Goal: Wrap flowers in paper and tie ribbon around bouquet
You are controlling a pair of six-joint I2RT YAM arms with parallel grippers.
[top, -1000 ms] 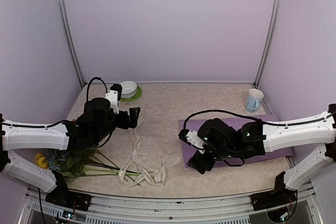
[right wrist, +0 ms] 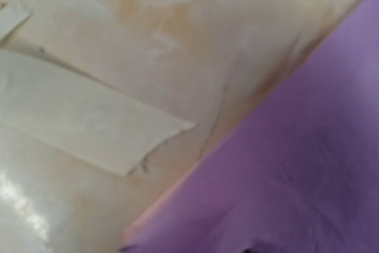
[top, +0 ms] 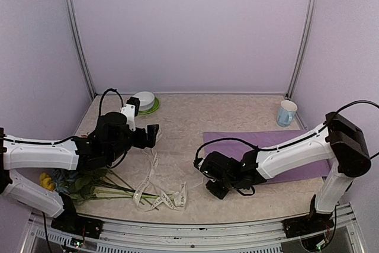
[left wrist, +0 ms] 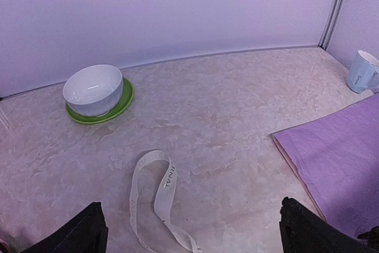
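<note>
Fake flowers, yellow and blue with long green stems, lie at the front left. Beside them is printed white ribbon, also in the left wrist view as a loop. My left gripper hovers above, open, fingers wide apart. My right gripper is low at the left edge of the purple sheet; its fingers are not clear enough to show their state. In the right wrist view a pale ribbon end lies beside the purple sheet.
A white bowl on a green plate stands at the back left, a blue mug at the back right. The middle back of the table is clear.
My right gripper has moved left from over the purple sheet to its left edge, near the ribbon end. The left arm is almost still.
</note>
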